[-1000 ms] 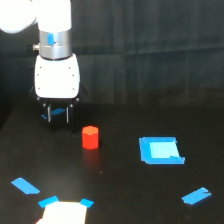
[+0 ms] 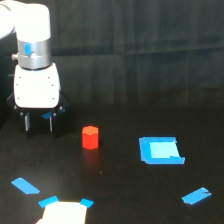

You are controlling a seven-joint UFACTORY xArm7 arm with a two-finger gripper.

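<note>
At the left hangs my gripper [image 2: 39, 122], pointing down with its two dark fingers apart and nothing visible between them. A red six-sided block [image 2: 90, 137] stands upright on the black table, to the right of the gripper and apart from it. Farther right lies a pale square outlined with blue tape [image 2: 161, 150], its top bare.
Blue tape strips lie at the front left [image 2: 25, 186] and front right [image 2: 196, 196]. A pale object [image 2: 64, 213] is cut off by the bottom edge, with tape beside it. Open black table surrounds the block. A dark curtain [image 2: 140, 50] hangs behind.
My gripper has moved to the left and a little lower in view, farther from the red block. The block and the taped square have stayed put.
</note>
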